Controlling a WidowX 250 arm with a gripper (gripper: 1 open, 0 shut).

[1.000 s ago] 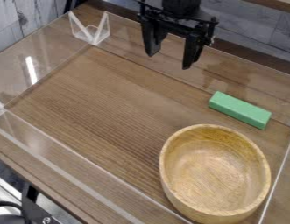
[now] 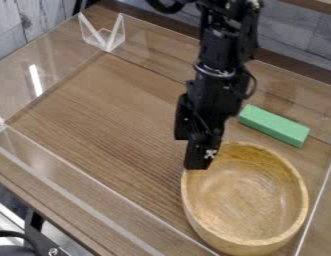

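Note:
The black arm reaches down from the top centre of the camera view, with my gripper (image 2: 197, 140) low over the table beside the upper left rim of a beige bowl (image 2: 245, 160). The gripper is open, and I make out nothing held in it. A green block (image 2: 272, 125) lies to the right, behind the bowl and partly beside the arm.
A clear white bracket-like object (image 2: 101, 30) stands at the back left. The wooden table (image 2: 88, 130) is bare across its left and middle. A raised wall runs along the back right.
My arm has come down and forward from the back of the table to the bowl's far-left rim area. The bowl and green block have not visibly moved.

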